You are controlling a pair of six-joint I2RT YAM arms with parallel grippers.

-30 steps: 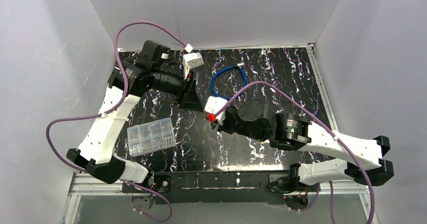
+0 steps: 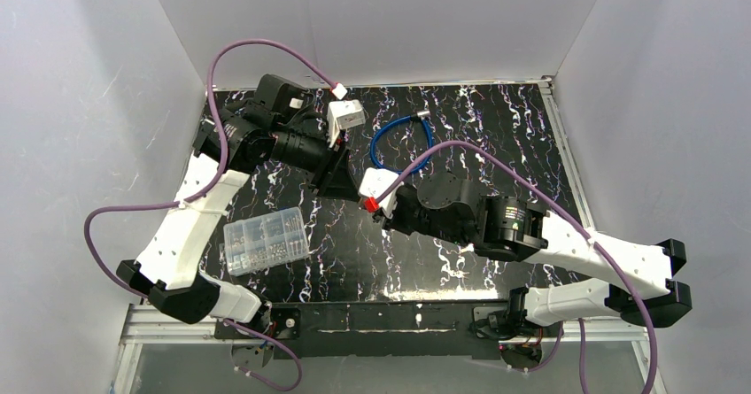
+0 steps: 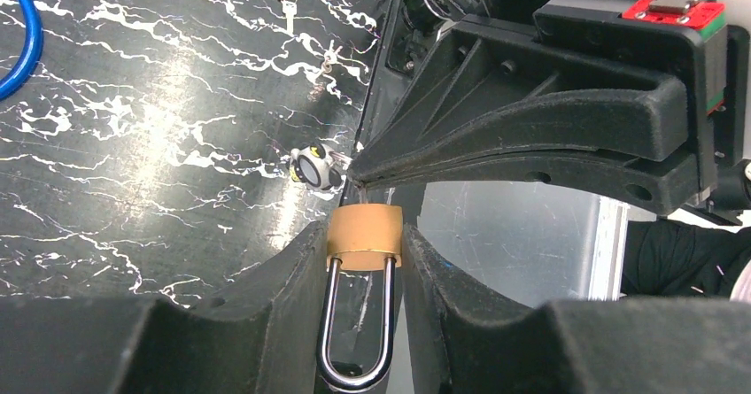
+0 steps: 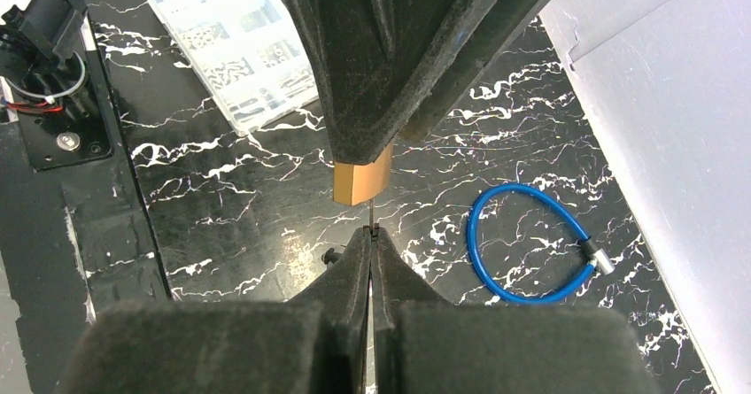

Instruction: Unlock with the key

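Note:
A brass padlock (image 3: pixel 364 231) is gripped between the fingers of my left gripper (image 2: pixel 344 189). Its steel shackle (image 3: pixel 387 323) points toward the left wrist camera, both legs meeting the body. My right gripper is shut on a thin key (image 4: pixel 372 212), seen edge-on in the right wrist view. The key reaches up to the padlock's face opposite the shackle; how deep it sits cannot be told. Beside the right fingertips in the left wrist view is a small round black-and-white piece (image 3: pixel 314 166). From above, the arms hide both lock and key.
A clear compartment box (image 2: pixel 266 241) of small parts stands at the left of the dark marbled table. At the back lies a blue cable loop (image 2: pixel 376 142). More small keys (image 3: pixel 289 8) show in the left wrist view. The table's right side has free room.
Over the last second my left gripper has shifted slightly to the right and toward the front. The right arm has barely moved.

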